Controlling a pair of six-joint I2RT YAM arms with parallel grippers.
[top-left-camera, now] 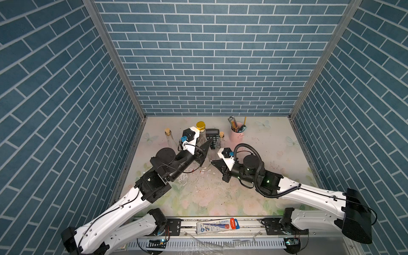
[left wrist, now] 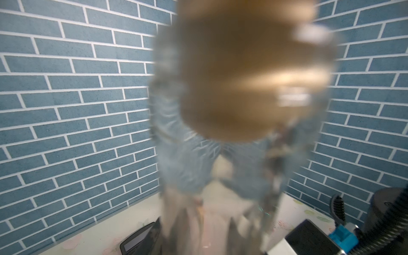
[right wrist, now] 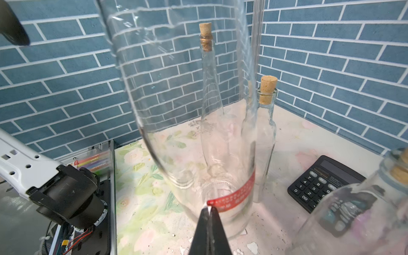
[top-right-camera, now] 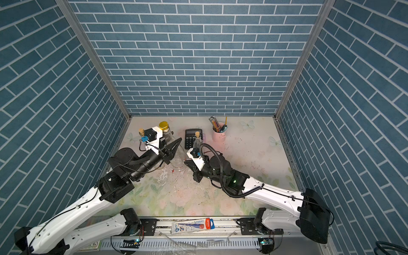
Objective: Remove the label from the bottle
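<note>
The clear glass bottle (right wrist: 163, 108) with a gold cap (top-left-camera: 200, 125) leans at a tilt near the middle of the table. Its remaining label (right wrist: 233, 198) is a narrow red strip low on the glass. My left gripper (top-left-camera: 206, 151) is part open around the bottle's body; in the left wrist view the blurred bottle (left wrist: 242, 170) fills the middle and mostly hides the fingers. My right gripper is shut, its tips at the strip's left end in the right wrist view. A tiny white spot shows there; whether the tips touch the label is unclear.
Two corked bottles (right wrist: 264, 123) stand behind the held one, and another corked jar (right wrist: 361, 208) is close at right. Calculator (top-right-camera: 193, 138) and pink pencil cup (top-left-camera: 236, 135) sit farther back. White and red scraps (right wrist: 252, 247) lie on the table.
</note>
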